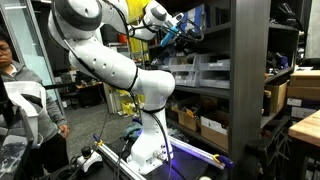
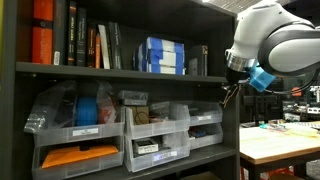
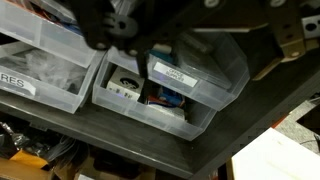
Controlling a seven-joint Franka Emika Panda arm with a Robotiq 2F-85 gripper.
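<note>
My gripper is open, its dark, blurred fingers spread along the top of the wrist view with nothing held between them. Stacked clear plastic bins lie beyond it; a small white box shows inside the lower one. From the side, the gripper hangs at the right end of the shelf, in front of the upright and apart from the bins. The first exterior view has the white arm reaching up to the shelf, where the fingertips are too small to make out.
Books and blue-white boxes fill the upper shelf. A dark shelf upright stands close beside the arm. Cardboard boxes sit lower down, and a person stands at the left.
</note>
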